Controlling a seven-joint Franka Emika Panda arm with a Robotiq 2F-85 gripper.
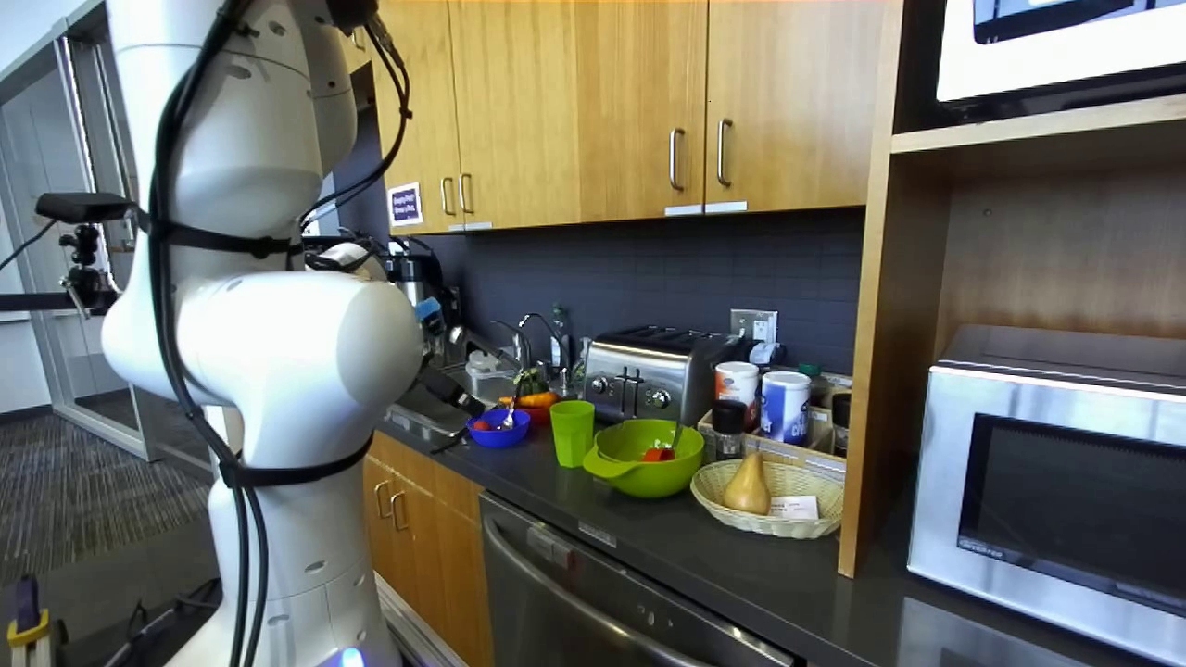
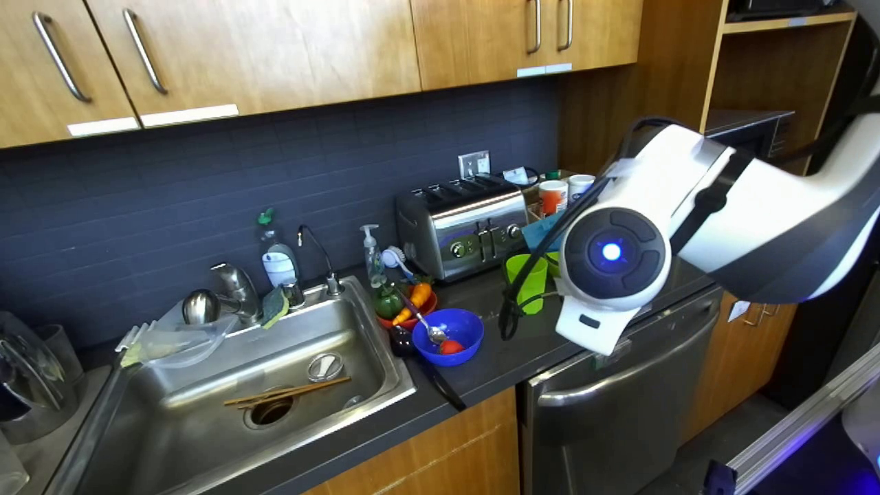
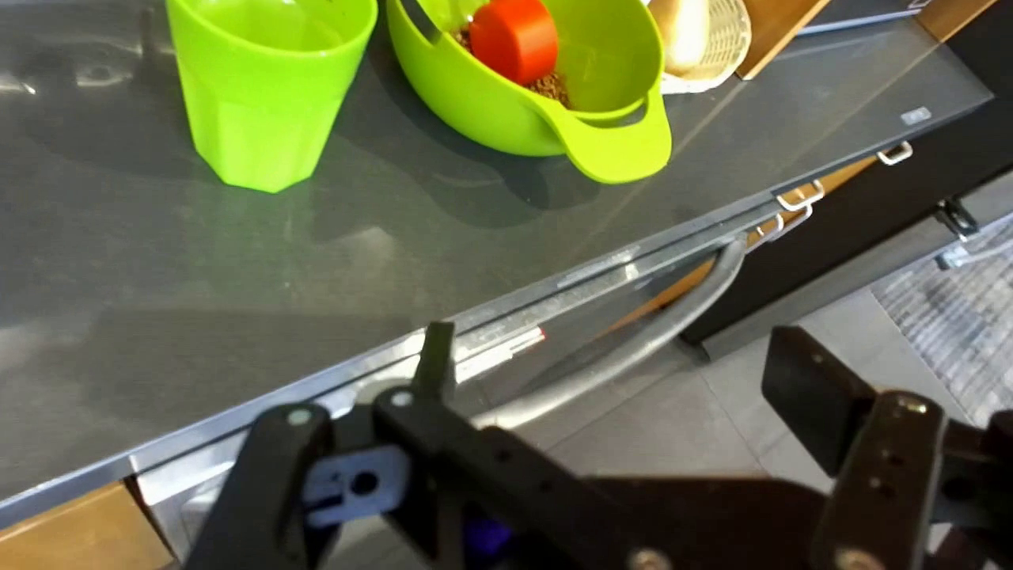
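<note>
My gripper stands open in the wrist view, its two black fingers wide apart with only the dishwasher front and floor visible between them. It hangs above the counter's front edge. A green cup and a green bowl sit on the counter beyond the fingers. Inside the bowl are a red scoop or cup-shaped piece and brown grains. Beside the sink, a blue bowl holds a spoon and a red item. The arm's white wrist partly covers the green cup and bowl in the second exterior view.
A toaster backs the counter. The sink lies left of the blue bowl, and a black handle reaches the counter edge. A wicker basket with a pear stands near the shelf. Bare counter lies before the green cup.
</note>
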